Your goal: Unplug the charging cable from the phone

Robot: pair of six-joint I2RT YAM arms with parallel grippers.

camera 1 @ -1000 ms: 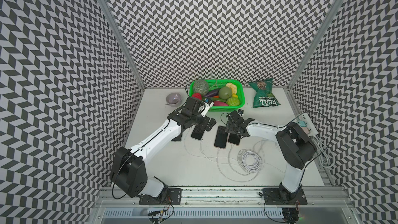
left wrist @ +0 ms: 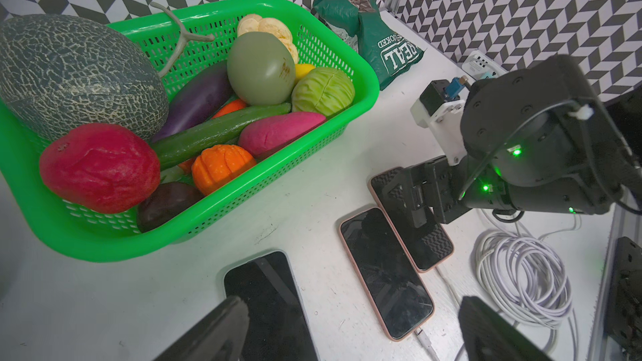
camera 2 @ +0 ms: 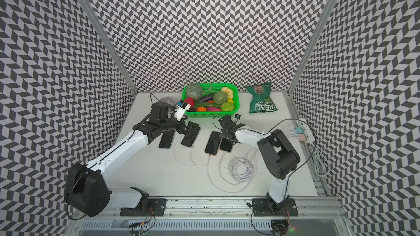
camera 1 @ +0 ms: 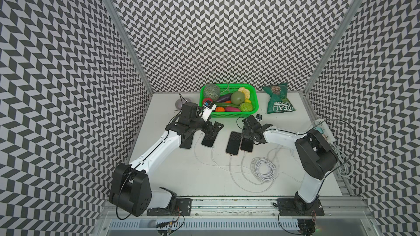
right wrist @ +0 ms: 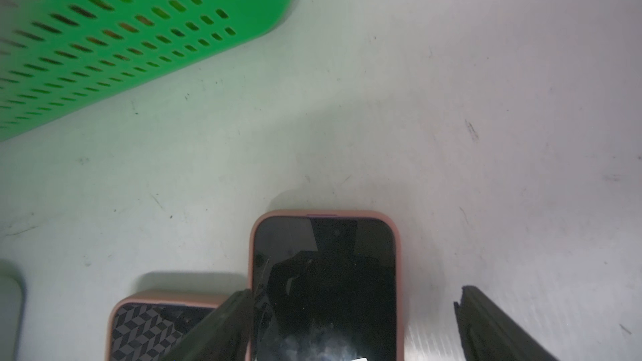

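Four phones lie in a row on the white table: far left (camera 2: 166, 142), centre-left (left wrist: 264, 307), centre-right (left wrist: 384, 274) and far right (left wrist: 428, 244). A white charging cable (left wrist: 424, 341) plugs into the near end of the centre-right one. My left gripper (camera 1: 215, 129) stands open over the left phones, nothing between its fingers. My right gripper (camera 1: 249, 133) stands open above the upper end of the far-right phone, which shows between its fingers below in the right wrist view.
A green basket of vegetables (camera 1: 256, 98) sits at the back centre, a chip bag (camera 1: 280, 100) to its right. Coiled cable (camera 1: 262, 168) lies front right, a power strip (camera 2: 308, 135) on the right edge. The front-left table is clear.
My left arm has moved back leftwards from near the centre phones over the left ones. My right gripper has shifted very slightly rightwards.
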